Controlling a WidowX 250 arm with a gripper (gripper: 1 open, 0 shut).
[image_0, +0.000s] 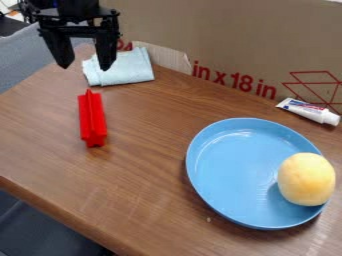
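My black gripper hangs open at the top left, its two fingers spread with nothing seen between them, above the table's back left part near a folded pale blue cloth. In front of it lies a long red object. A blue plate on the right holds a round pale yellow fruit or ball.
A toothpaste tube lies along the back right edge of the wooden table. A cardboard box stands behind the table. The middle of the table is clear.
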